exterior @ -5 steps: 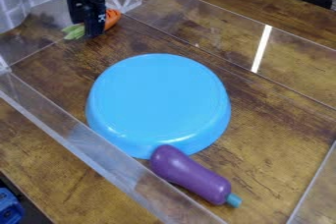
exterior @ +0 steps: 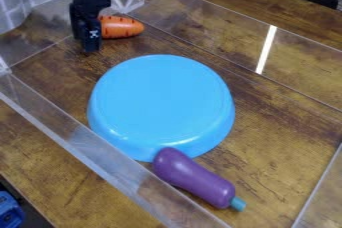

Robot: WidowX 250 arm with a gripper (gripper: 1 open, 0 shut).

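Observation:
The black gripper (exterior: 87, 28) reaches down at the top left, beside an orange toy carrot (exterior: 120, 26) lying on the wooden floor of a clear-walled enclosure. I cannot tell whether its fingers are open or shut. A blue round upturned dish (exterior: 160, 105) fills the middle. A purple toy eggplant (exterior: 195, 178) lies below it at the bottom right.
Clear walls run along the left and lower left. Bare wood (exterior: 267, 102) is free to the right of the dish. A small blue object (exterior: 8, 212) sits outside at the lower left.
The gripper has moved lower and slightly left. The carrot has shifted a little, and its green top is now hidden behind the gripper.

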